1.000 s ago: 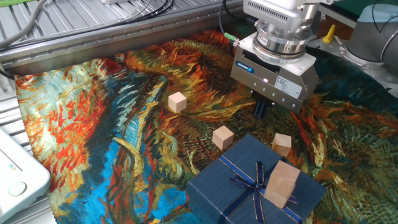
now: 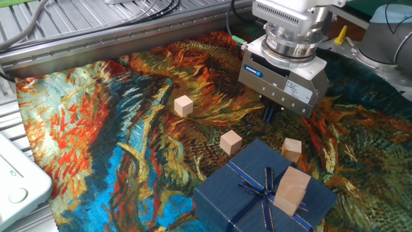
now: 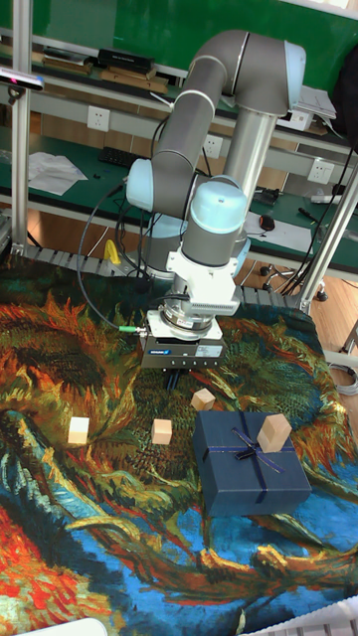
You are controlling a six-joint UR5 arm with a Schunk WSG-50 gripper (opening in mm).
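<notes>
My gripper (image 2: 268,115) hangs above the cloth, its two dark fingers close together at the middle of the wide grey body, and nothing shows between them. In the other exterior view the gripper (image 3: 172,382) points down behind the wooden cubes. One pale cube (image 2: 183,106) lies farthest left, another cube (image 2: 230,142) sits near the box's corner, and a third cube (image 2: 291,150) stands just behind the box. On the lid of the dark blue box (image 2: 222,193) rests a longer wooden block (image 2: 291,191), beside the ribbon bow (image 2: 265,191).
A painted cloth (image 2: 96,142) covers the table, with wide free room at the left. A metal rail (image 2: 122,45) runs along the back edge. At the left edge is a white device (image 2: 19,180). Cables (image 3: 90,297) hang beside the arm.
</notes>
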